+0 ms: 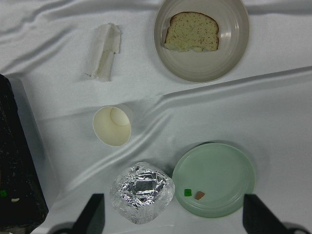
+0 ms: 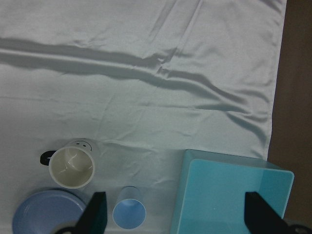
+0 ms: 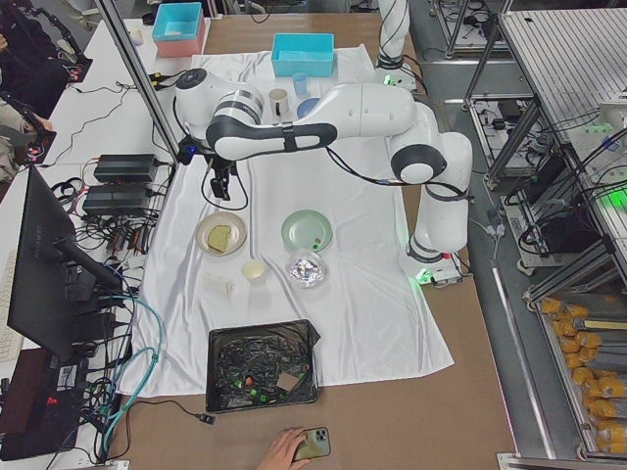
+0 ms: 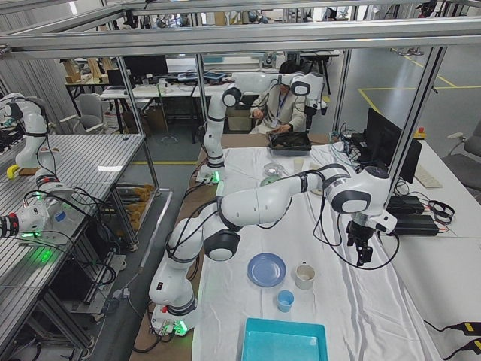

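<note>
Both arms hover over the white cloth, left gripper and right gripper open in their wrist views, holding nothing visible. Below the left are a slice of bread on a beige plate (image 1: 200, 66), a folded wrapper (image 1: 105, 48), a pale cup (image 1: 109, 126), crumpled foil (image 1: 141, 192) and a green plate (image 1: 219, 175) with two small bits. Below the right are a blue plate (image 2: 44, 219), a mug (image 2: 70, 170), a blue cup (image 2: 129, 212) and a cyan bin (image 2: 219, 185).
A black lined bin (image 3: 260, 362) sits at the cloth's near end in the left camera view, with a hand (image 3: 279, 452) holding a phone just beyond. A monitor and cables line the left side. The middle of the cloth is clear.
</note>
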